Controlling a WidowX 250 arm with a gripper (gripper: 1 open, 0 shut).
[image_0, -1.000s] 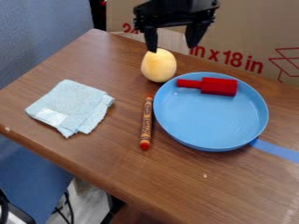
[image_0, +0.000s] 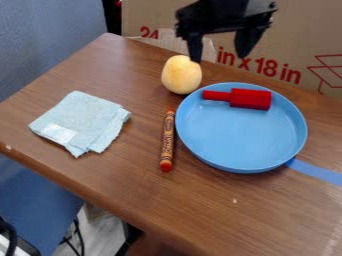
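My gripper is at the top centre, open, its dark fingers above and behind a pale yellow rounded object, with nothing between them. That object stands on the wooden table just left of a blue plate. A red object lies on the back part of the plate. A long brown stick with a red end lies left of the plate.
A folded light blue cloth lies on the left of the table. A cardboard box stands behind. The front of the table is clear. Blue tape runs right of the plate.
Over the last second my gripper moved a little to the right. The objects on the table look unchanged.
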